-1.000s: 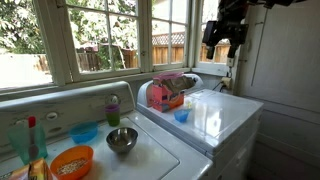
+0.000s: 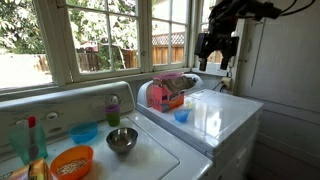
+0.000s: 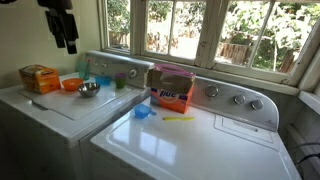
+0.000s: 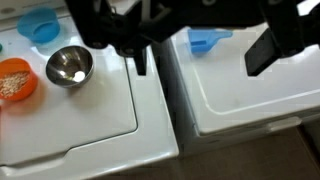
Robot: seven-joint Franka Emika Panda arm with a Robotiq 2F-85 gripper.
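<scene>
High above the two white machines hangs my gripper, its fingers open and pointing down with nothing between them. The wrist view shows its two dark fingers wide apart over the machine tops. Beyond them is a light blue scoop or cup, lying on the right-hand machine. On the left-hand machine are a shiny metal bowl, an orange bowl with pale pieces inside, and a blue bowl. All of these are well below the gripper and apart from it.
An orange Tide box stands at the back of the right-hand machine, with a yellow strip in front. A green cup, a bottle and a yellow-orange box are on the left-hand machine. The right-hand machine's front is clear.
My gripper has come slightly lower and to the left in exterior view 1. The objects on the machines have not moved.
</scene>
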